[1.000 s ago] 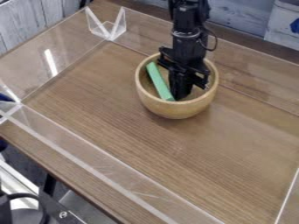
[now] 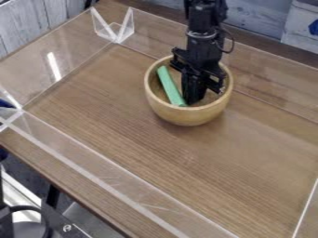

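A round beige bowl [image 2: 185,114] stands on the wooden table toward the upper middle. A green stick-like object [image 2: 168,85] lies inside it along the left. My black gripper [image 2: 194,92] reaches down from above into the bowl, beside the green object. Its fingertips are dark and partly hidden, so what is between them, if anything, is not clear.
The wooden table [image 2: 149,186] is clear in front and to both sides of the bowl. A clear plastic piece [image 2: 112,23] is at the back left. A blue object is at the top right edge. Black cables [image 2: 28,218] lie at the lower left.
The bowl and gripper have shifted very slightly. Little differs from a second ago.
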